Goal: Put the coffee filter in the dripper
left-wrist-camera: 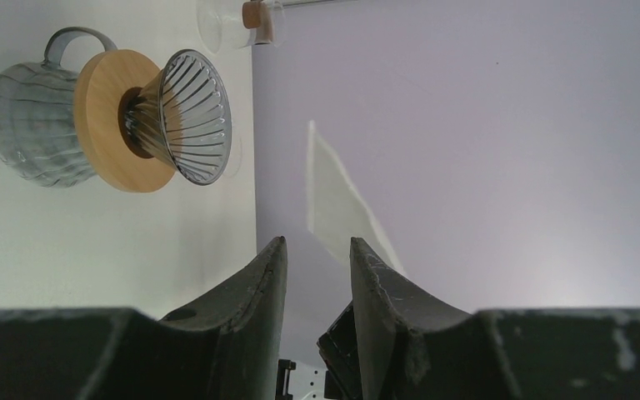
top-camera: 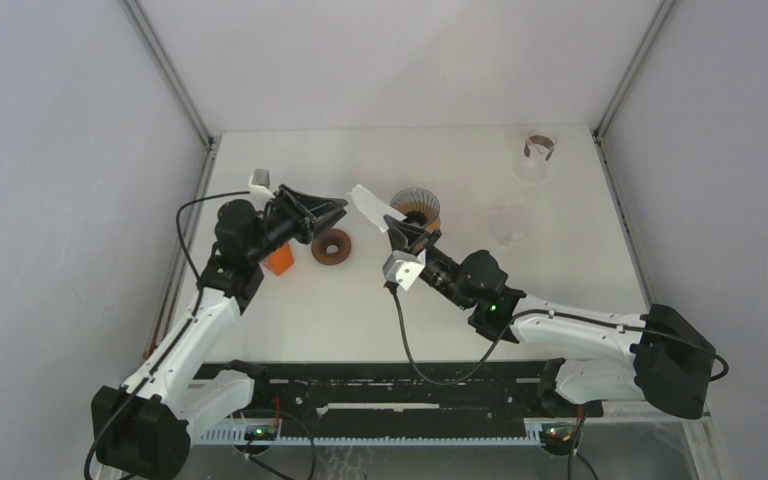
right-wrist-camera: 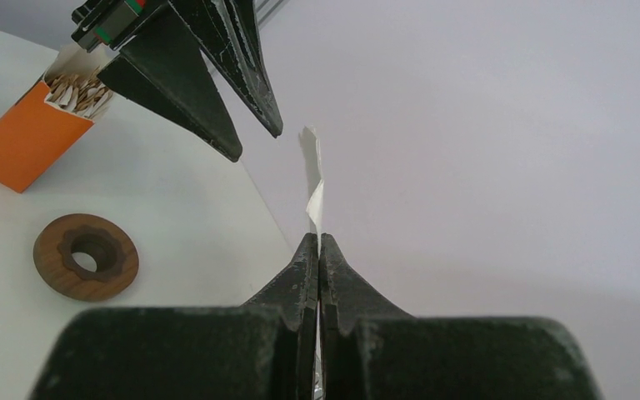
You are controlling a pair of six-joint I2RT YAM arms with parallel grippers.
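The white paper coffee filter is in the air between the two arms, above the table. My right gripper is shut on one end of the filter, whose thin edge rises from its fingertips. Facing the filter's other end is my left gripper, its fingers parted with bare space between the tips; the filter shows beyond them. The ribbed clear dripper sits on a wooden collar over the glass server. From above, the dripper lies just behind the right gripper.
An orange box of filters stands under the left arm. Beside it lies a round wooden ring. A clear glass with a brown band is at the back right, and a faint clear item lies nearer. The table's right side is mostly free.
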